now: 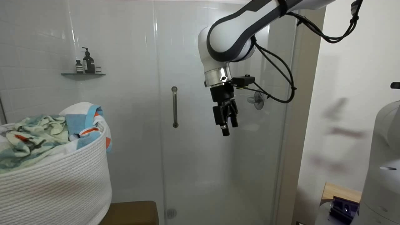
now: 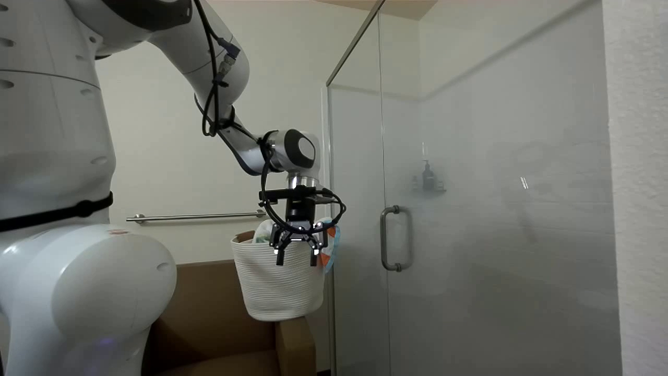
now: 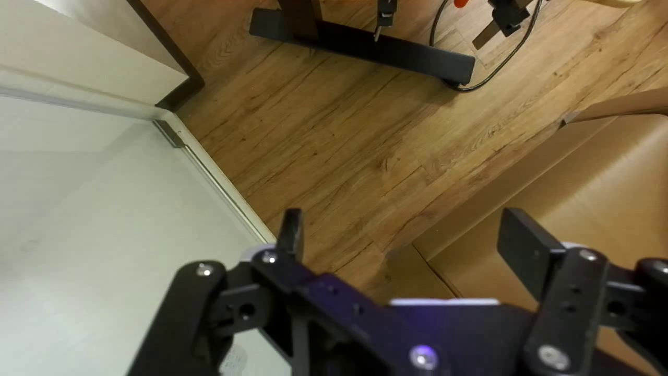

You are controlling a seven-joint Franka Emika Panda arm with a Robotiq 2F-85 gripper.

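Observation:
My gripper (image 2: 297, 258) points downward in mid-air, open, with a clear gap between its two fingers. In the wrist view wooden floor (image 3: 350, 163), part of a brown seat, the glass shower panel and a dark stand foot with a cable show beyond the fingertips. The glass shower door (image 1: 210, 161) stands behind the gripper in the first exterior view, its metal handle (image 1: 174, 107) to the gripper's left and apart from it. A white woven basket (image 1: 67, 183) heaped with colourful towels (image 1: 41, 135) stands at the left there. In the second exterior view the basket appears behind the gripper, on the brown sofa's arm.
The brown sofa (image 2: 213, 313) stands below the basket. A towel bar (image 2: 194, 217) runs along the wall. Bottles (image 1: 88, 62) sit on a corner shelf beyond the glass. A dark stand foot (image 3: 369, 50) and a cable lie on the floor. Around the gripper the air is free.

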